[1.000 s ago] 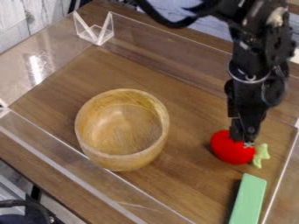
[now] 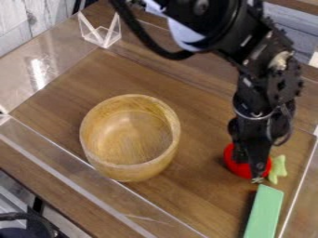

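My black gripper point(image 2: 256, 163) reaches down over a round red object point(image 2: 236, 164) on the right side of the wooden table, its fingertips low against it and partly covering it. A small pale green piece point(image 2: 280, 169) sticks out at the red object's right. The fingers look close together; whether anything is between them is hard to tell.
A wooden bowl point(image 2: 129, 163) stands left of centre on the table point(image 2: 149, 84). A green block point(image 2: 263, 216) lies at the front right. A clear angular object point(image 2: 99, 28) is at the back left. The table's middle is clear.
The arm has come down and toward the front, so the gripper now hides more of the red object.
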